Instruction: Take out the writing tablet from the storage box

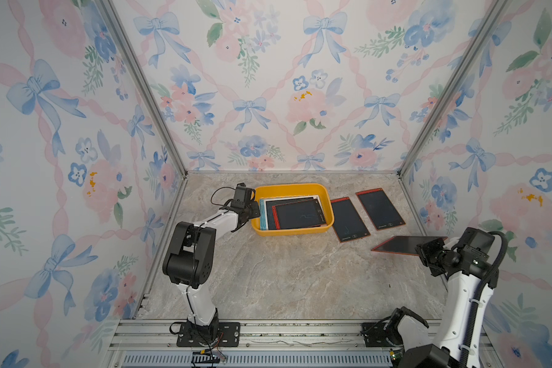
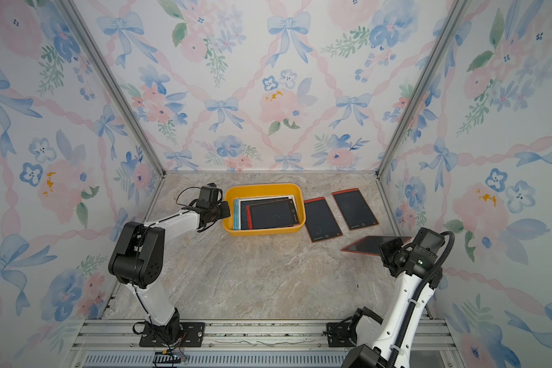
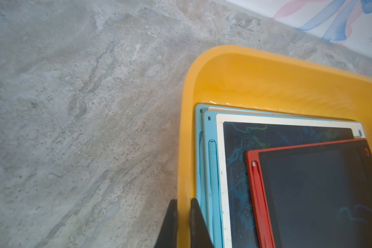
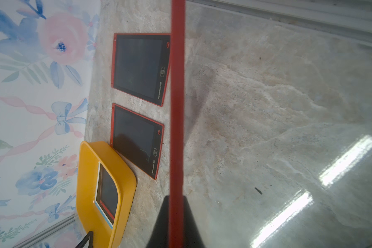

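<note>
In the left wrist view, my left gripper is shut on the rim of the yellow storage box (image 3: 186,144), one finger on each side of its left wall. Inside lie stacked writing tablets: a red-framed tablet (image 3: 318,198) rests on top of blue-framed ones (image 3: 212,165). On the right, my right gripper (image 1: 432,256) grips the edge of another red-framed tablet (image 1: 403,244), held at a tilt beside the wall. That held tablet (image 4: 177,103) shows edge-on as a red strip in the right wrist view. Whether it touches the table, I cannot tell.
Two red-framed tablets, a nearer one (image 1: 349,219) and a farther one (image 1: 381,208), lie flat right of the box. The front middle of the marbled table (image 1: 300,276) is clear. Patterned walls close off the back and both sides.
</note>
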